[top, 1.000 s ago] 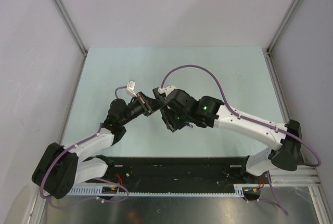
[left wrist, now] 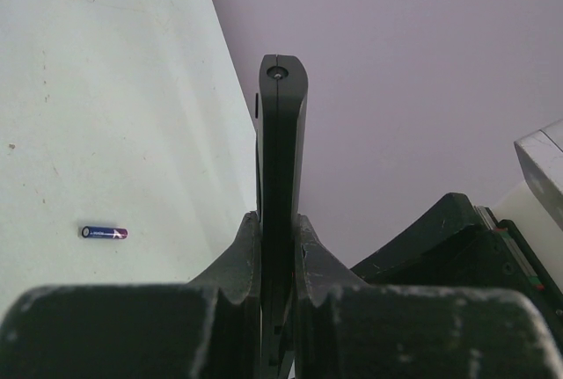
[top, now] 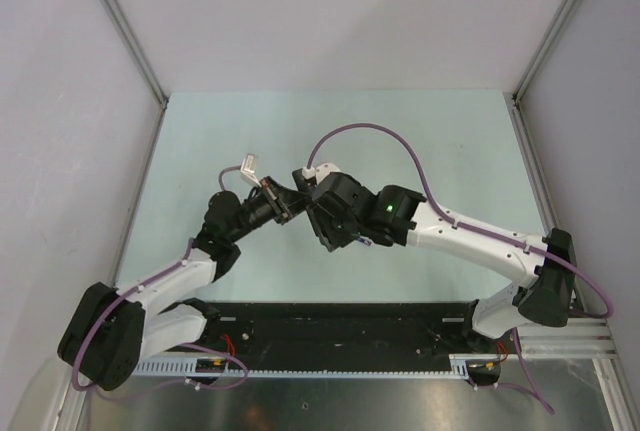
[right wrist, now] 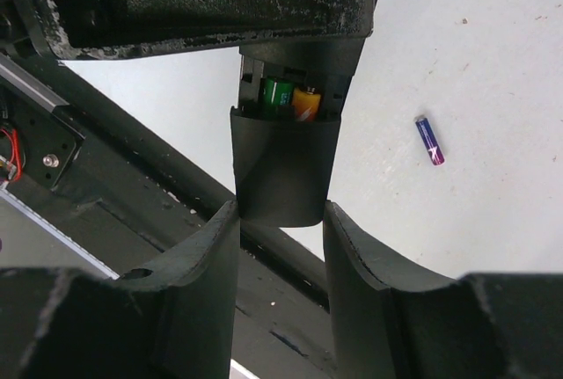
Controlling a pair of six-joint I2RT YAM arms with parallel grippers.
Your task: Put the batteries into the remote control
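The black remote control (left wrist: 279, 133) stands edge-on in the left wrist view, with my left gripper shut on it. In the right wrist view its battery bay is partly uncovered, showing a green battery (right wrist: 277, 94) and an orange battery (right wrist: 306, 103) side by side. Below them the black battery cover (right wrist: 286, 168) hides the rest of the bay. My right gripper has one fingertip at each side of the cover's lower end; whether they press on it cannot be made out. The top view shows both grippers close together, mostly hiding the remote.
A loose purple-blue battery (right wrist: 430, 140) lies on the white table (top: 460, 141), apart from both grippers. The table's dark front edge (top: 330, 336) runs below the right gripper in its wrist view. Most of the tabletop is bare.
Both arms have shifted very slightly in the top view, the left arm's base link edging left. The grippers stay together around the remote.
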